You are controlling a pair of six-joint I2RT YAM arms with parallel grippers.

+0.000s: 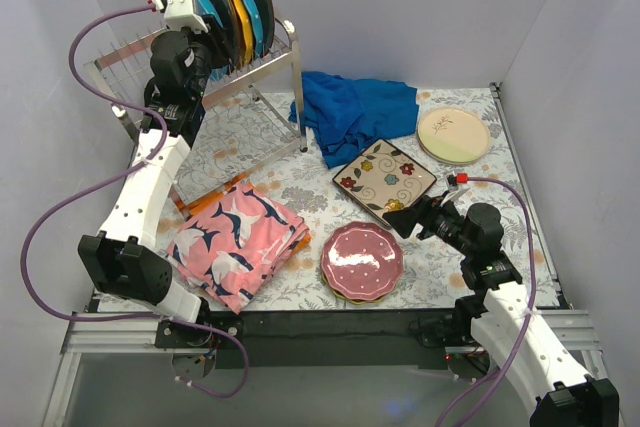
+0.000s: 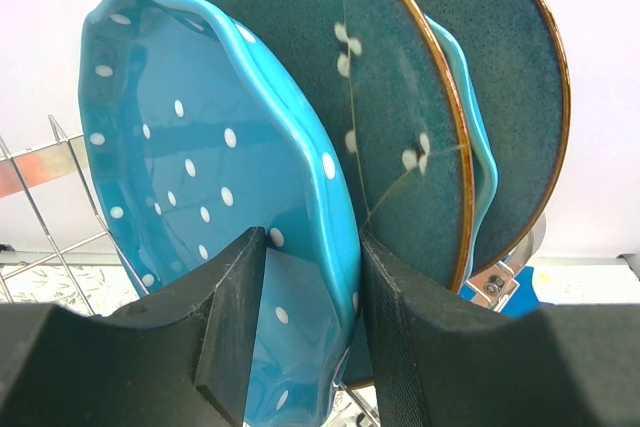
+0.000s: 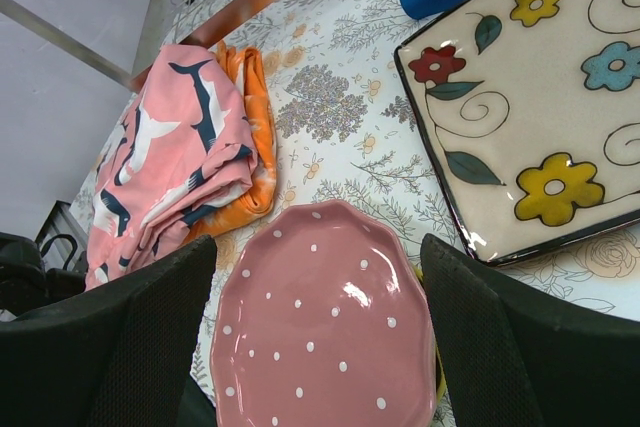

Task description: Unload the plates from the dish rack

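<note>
Several plates stand on edge in the metal dish rack (image 1: 275, 62). In the left wrist view, the nearest is a blue plate (image 2: 190, 137) with white dots and a wavy rim. My left gripper straddles that rim, its fingers open with one finger on either side. Behind the blue plate lean dark plates (image 2: 400, 87), another blue one and, in the top view, a yellow plate (image 1: 241, 19). Low over the table, my right gripper (image 1: 395, 225) is open and empty. A dotted pink plate (image 1: 362, 261) lies at the front centre, a yellowish edge showing beneath it.
A square flowered plate (image 1: 385, 180) lies just behind the pink one, and a cream plate (image 1: 453, 135) farther back right. Blue cloth (image 1: 350, 112) lies beside the rack; a folded pink cloth (image 1: 240, 242) is at front left.
</note>
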